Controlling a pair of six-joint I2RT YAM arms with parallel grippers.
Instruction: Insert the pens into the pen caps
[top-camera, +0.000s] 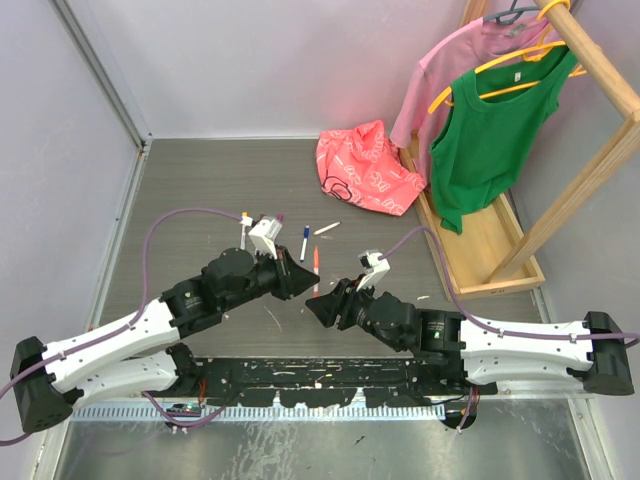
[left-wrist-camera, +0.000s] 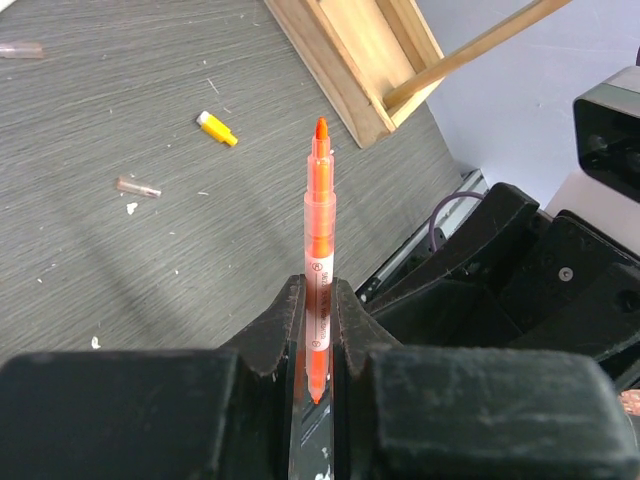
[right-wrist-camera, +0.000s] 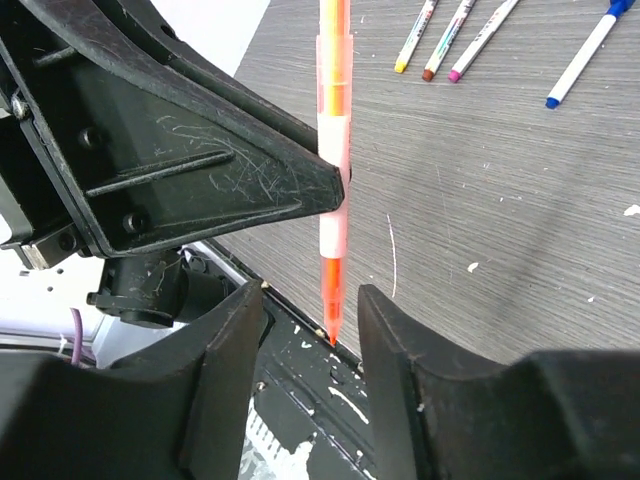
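Note:
An orange pen (left-wrist-camera: 319, 280) stands upright in my left gripper (top-camera: 312, 277), whose fingers close on it in the left wrist view. My right gripper (top-camera: 322, 312) is just below and right of it in the top view; in the right wrist view its fingers are apart around the pen's lower tip, with no contact visible. Several pens, such as a blue-capped one (right-wrist-camera: 585, 60) and a pink-tipped one (right-wrist-camera: 483, 40), lie on the table behind. A small yellow cap (left-wrist-camera: 216, 128) and a clear piece (left-wrist-camera: 137, 187) also lie there.
A wooden rack (top-camera: 462, 260) with hanging clothes stands at the right. A pink cloth (top-camera: 365, 165) lies at the back. Bare table (top-camera: 175, 240) surrounds the pens.

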